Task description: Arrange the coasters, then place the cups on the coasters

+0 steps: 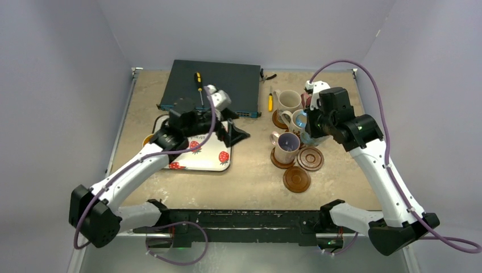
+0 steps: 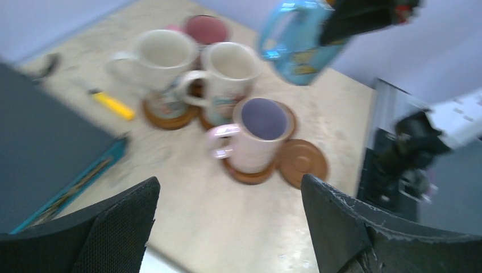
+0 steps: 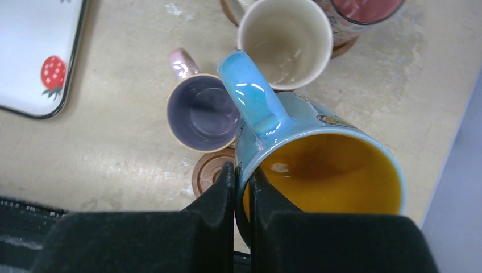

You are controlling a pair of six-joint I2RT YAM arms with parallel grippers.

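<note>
My right gripper is shut on the wall of a blue cup (image 3: 324,116) with an orange inside, held tilted above the table. Its blue handle (image 3: 250,94) points away from my fingers. From the left wrist view, the blue cup (image 2: 304,54) hangs higher than the other cups. Below are bare brown coasters, one at the front (image 1: 296,179) and one behind it (image 1: 310,158). A pale cup with a purple inside (image 1: 287,147) stands on another coaster (image 1: 278,161). Over the tray's right side, my left gripper is open and empty.
White cups (image 2: 230,71) and a pink-red cup (image 2: 206,29) cluster behind the purple one. A strawberry tray (image 1: 213,156), a dark flat box (image 1: 230,82) and a yellow-handled tool (image 1: 270,102) lie leftward. The table's front middle is clear.
</note>
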